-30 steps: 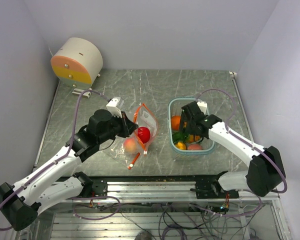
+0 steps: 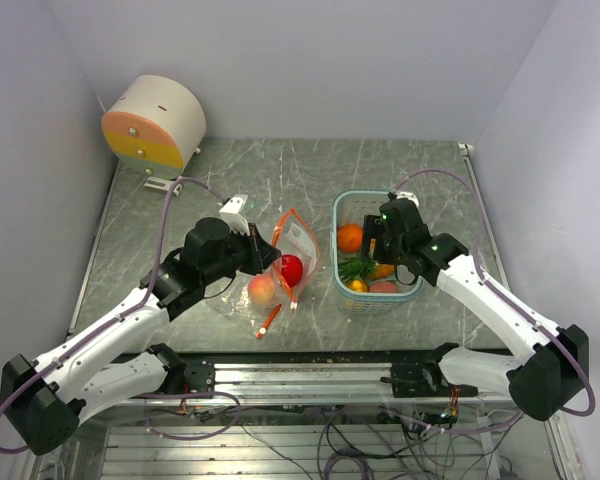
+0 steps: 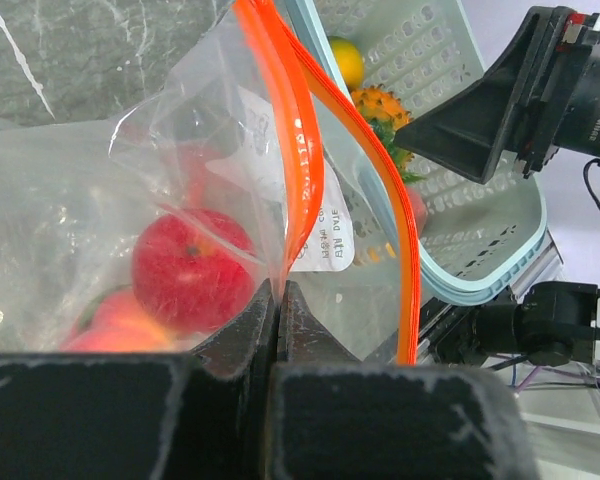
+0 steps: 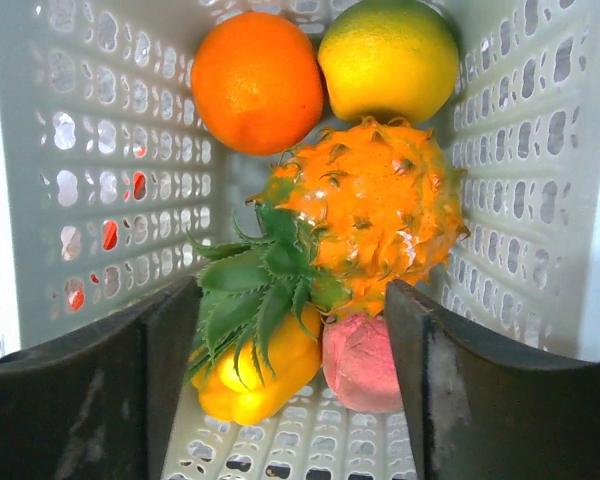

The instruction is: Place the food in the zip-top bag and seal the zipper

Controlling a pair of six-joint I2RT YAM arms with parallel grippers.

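The clear zip top bag (image 3: 60,230) with orange zipper edges holds a red apple (image 3: 190,270) and a peach (image 3: 115,330). My left gripper is shut on the bag's edge. My right gripper hangs open over the basket (image 4: 40,250), which holds an orange (image 4: 255,82), a yellow-green fruit (image 4: 385,60), a spiky orange fruit with green leaves (image 4: 360,215), a yellow pepper (image 4: 250,385) and a pink fruit (image 4: 358,365). Nothing shows held between the right fingers.
A cream and orange drum-shaped object (image 2: 152,125) stands at the back left. The grey worktop (image 2: 260,165) is clear behind the bag. Walls close in the back and both sides.
My right gripper has moved up and slightly right over the basket, and the basket has shifted slightly left. The left gripper and bag are almost unchanged.
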